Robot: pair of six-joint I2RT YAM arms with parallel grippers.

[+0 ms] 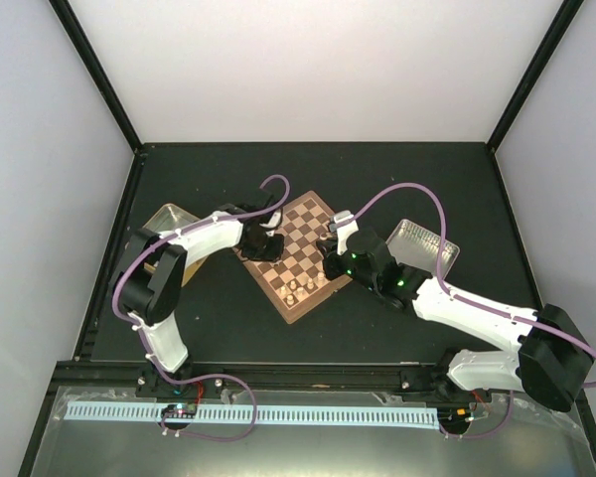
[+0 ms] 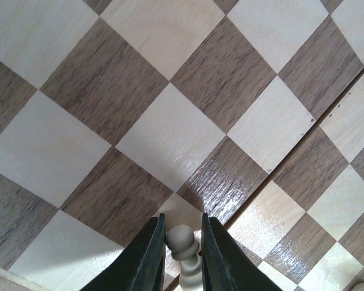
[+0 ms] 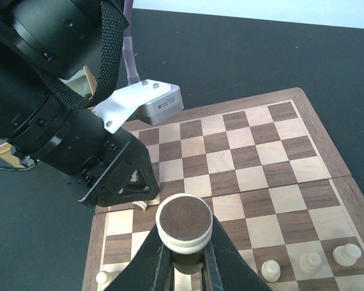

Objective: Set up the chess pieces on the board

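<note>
The chessboard (image 1: pixel 303 229) lies mid-table, with several pale pieces along its front squares. In the left wrist view my left gripper is low over the board, its fingers either side of a pale piece's round head (image 2: pixel 179 238); whether they touch it is unclear. My right gripper is shut on a piece (image 3: pixel 185 220) with a dark round top and pale rim, held over the board. In the right wrist view pale pieces (image 3: pixel 310 262) stand at the board's near right.
A metal tray (image 1: pixel 425 240) lies right of the board, partly behind my right arm. A yellowish tray (image 1: pixel 167 221) sits at the left under my left arm. The table behind the board is clear.
</note>
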